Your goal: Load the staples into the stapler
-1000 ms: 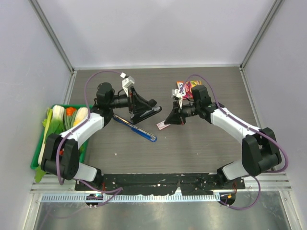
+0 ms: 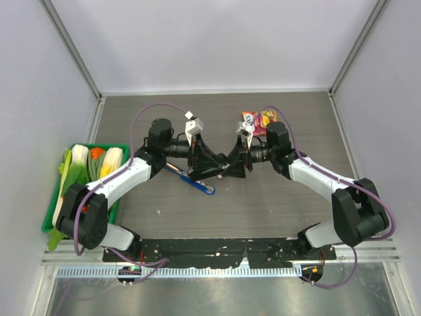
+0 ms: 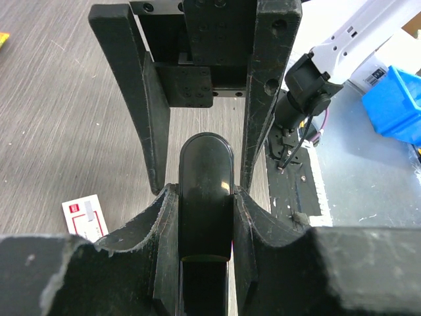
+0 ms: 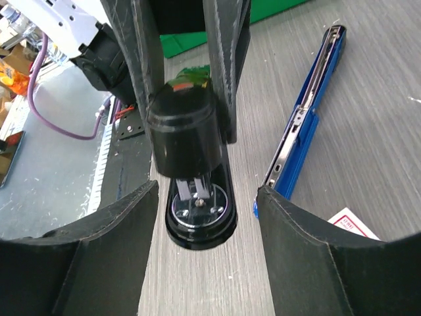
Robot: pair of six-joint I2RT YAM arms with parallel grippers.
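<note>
In mid-table my left gripper [image 2: 204, 164] is shut on a black stapler [image 3: 206, 197], which points toward my right gripper [image 2: 233, 164]. The right gripper stands open around the stapler's end, seen between its fingers in the right wrist view, where the silver base plate [image 4: 198, 214] shows under the black top [image 4: 184, 138]. A small white-and-red staples box [image 4: 352, 227] lies on the table beneath the grippers.
A long blue stapler-like tool [image 2: 191, 180] lies on the table below the left arm. A green basket of vegetables [image 2: 89, 164] stands at the left, a colourful packet [image 2: 258, 122] at the back right. The front middle is clear.
My left gripper has moved right with the stapler in it, and my right gripper has risen slightly to meet it, so the two now nearly touch.
</note>
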